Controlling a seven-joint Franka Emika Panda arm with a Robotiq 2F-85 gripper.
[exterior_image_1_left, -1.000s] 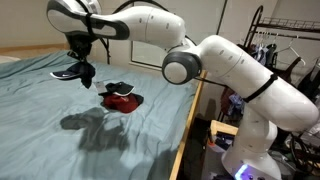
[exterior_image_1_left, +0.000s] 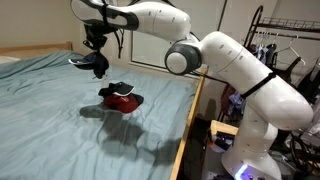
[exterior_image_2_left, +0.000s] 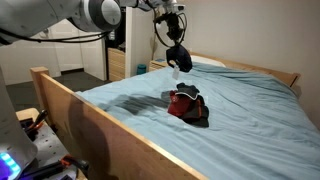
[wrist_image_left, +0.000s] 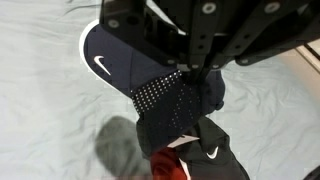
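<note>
A dark navy cap (wrist_image_left: 115, 60) with a white swoosh and a white-edged brim hangs in the air from my gripper. The fingers are shut on its fabric, and the exact pinch is hidden in the wrist view. In exterior view 1 the dark cap (exterior_image_1_left: 92, 63) is held above the bed, just up and left of a small pile. That pile has a red cap (exterior_image_1_left: 122, 103) and black caps on it, one of them a black cap (exterior_image_2_left: 197, 114) at its side. From exterior view 2, the held dark cap (exterior_image_2_left: 179, 57) appears directly above the pile, clear of it.
The pile rests on a light blue bedsheet (exterior_image_1_left: 50, 125), with wide bare sheet around it. A wooden bed rail (exterior_image_2_left: 110, 130) runs along the near side. The wooden headboard (exterior_image_2_left: 240, 67) closes off the far end.
In exterior view 1, my gripper and the hanging dark cap have moved to the right and slightly up, closer to the pile. The caps on the bed have stayed in place.
</note>
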